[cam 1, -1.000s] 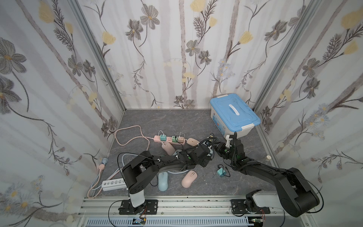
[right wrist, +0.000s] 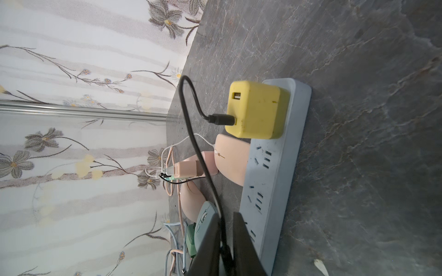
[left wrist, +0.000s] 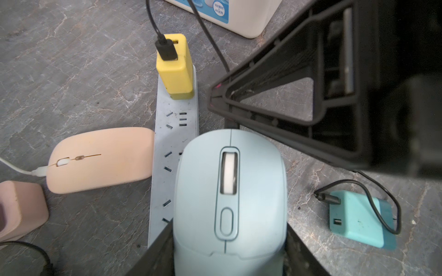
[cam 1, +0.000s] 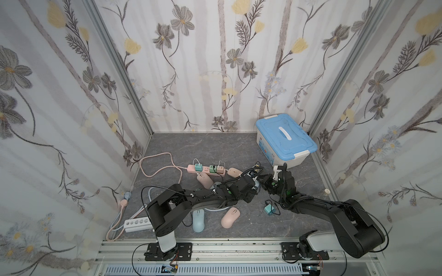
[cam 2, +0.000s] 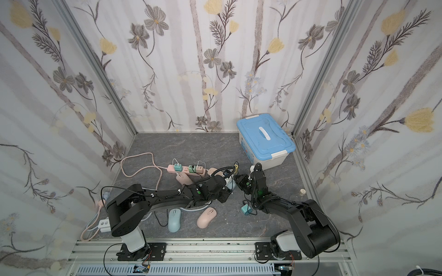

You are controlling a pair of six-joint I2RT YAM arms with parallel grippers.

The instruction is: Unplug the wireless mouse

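In the left wrist view a light blue mouse (left wrist: 228, 184) fills the lower middle, with my left gripper shut on it. My right gripper is beside the mouse; in the right wrist view its fingertips are around or at a black cable (right wrist: 209, 179) near its dark plug end. Whether they grip it is unclear. A yellow charger (right wrist: 257, 110) with a cable plugged in sits on a pale power strip (right wrist: 264, 179).
A peach mouse (left wrist: 101, 161) lies beside the strip. A teal charger (left wrist: 354, 216) is to the right, and the blue-lidded box (cam 1: 285, 133) stands at back right. More mice (cam 1: 230, 217), cables and strips crowd the left and front.
My right arm has shifted slightly up and to the left in the top left view since a second ago. The left arm is nearly still.
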